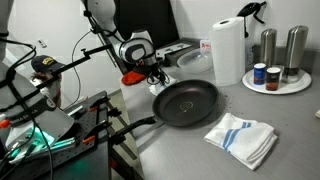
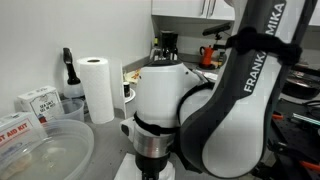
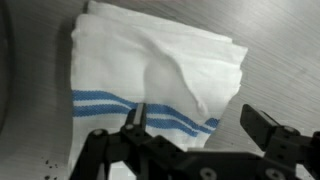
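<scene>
Under my gripper lies a white cloth (image 3: pixel 150 62) with blue stripes, loosely folded on the grey counter. The fingers stand open above it, one of the fingers (image 3: pixel 130 145) over the cloth and the other by its right side, with nothing held. In exterior view 1 this cloth (image 1: pixel 160 86) shows just left of the black frying pan (image 1: pixel 187 103), partly hidden by the gripper. In exterior view 2 only part of the cloth (image 2: pixel 136 170) shows below the hand.
A second folded white towel (image 1: pixel 240 138) with blue stripes lies right of the pan. Behind are a clear bowl (image 1: pixel 196 63), a paper towel roll (image 1: pixel 230 52) and a plate (image 1: pixel 300 85) with jars and mills. The pan handle (image 1: pixel 132 132) points toward the front left.
</scene>
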